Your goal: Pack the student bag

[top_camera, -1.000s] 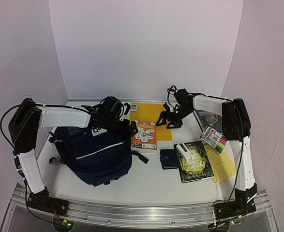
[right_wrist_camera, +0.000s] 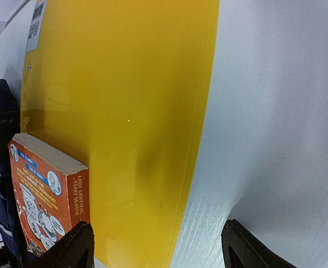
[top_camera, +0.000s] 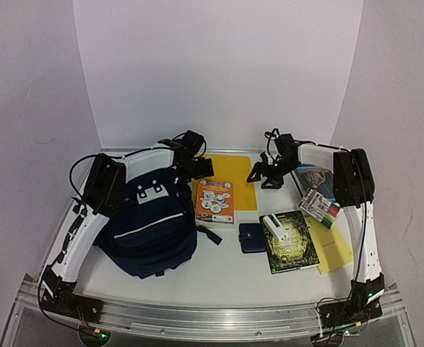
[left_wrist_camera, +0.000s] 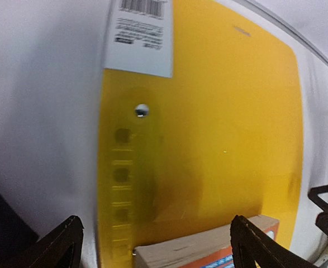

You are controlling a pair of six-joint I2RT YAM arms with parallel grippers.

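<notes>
The navy student bag (top_camera: 150, 235) lies at the left of the table. Right of it, an orange book (top_camera: 215, 201) rests partly over a yellow folder (top_camera: 246, 189). My left gripper (top_camera: 206, 173) is above the folder's left part, behind the book; its fingers (left_wrist_camera: 57, 245) are spread wide with nothing between them, the folder (left_wrist_camera: 208, 111) and the book's edge (left_wrist_camera: 191, 243) below. My right gripper (top_camera: 264, 183) hovers by the folder's right edge, open and empty. In the right wrist view the folder's edge (right_wrist_camera: 200, 111) runs between its fingers, apart from them.
A dark blue wallet (top_camera: 252, 238) lies mid-table beside a dark book (top_camera: 291, 249) bearing a white item (top_camera: 275, 228). A second yellow folder (top_camera: 334, 249), a pack of coloured pens (top_camera: 319, 208) and a picture-covered book (top_camera: 314, 179) are at the right. The front strip is clear.
My left gripper has moved right and back, from above the bag's edge to over the folder. The right gripper has shifted right to the folder's edge. The objects have stayed put.
</notes>
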